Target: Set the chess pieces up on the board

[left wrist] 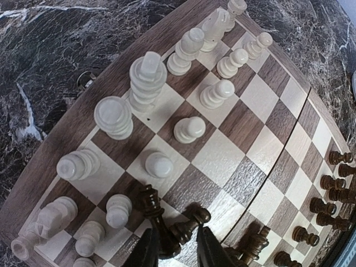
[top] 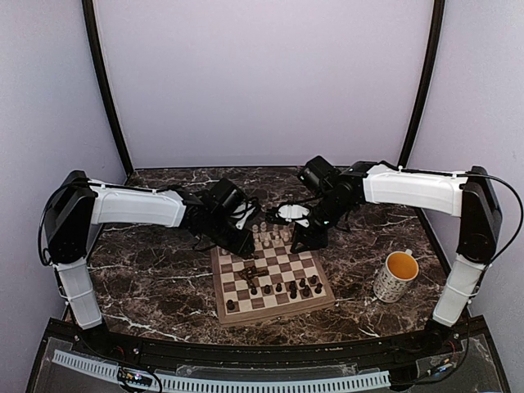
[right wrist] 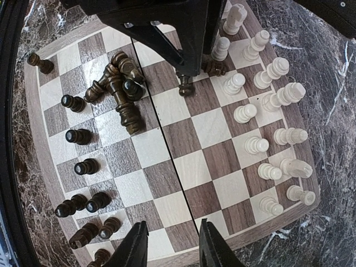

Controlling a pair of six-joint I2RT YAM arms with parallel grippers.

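Observation:
White pieces stand in two rows along the far side of the chessboard (top: 278, 307); a white king (left wrist: 148, 80) is among them. Dark pieces, including a dark pawn (right wrist: 86, 166), stand near the opposite edge. In the left wrist view a tall dark piece (left wrist: 157, 219) and a small dark piece (left wrist: 192, 222) lie close to the white pawns. My left gripper is part open at these two, its fingers apart. Other dark pieces (right wrist: 119, 94) lie in a heap. Over the board's right side, my right gripper is open with nothing between its fingers.
An orange-lined mug (top: 396, 277) stands on the dark marble table (top: 155, 286), right of the board. Both arms reach over the board with the grippers fairly near each other. Several middle squares are bare.

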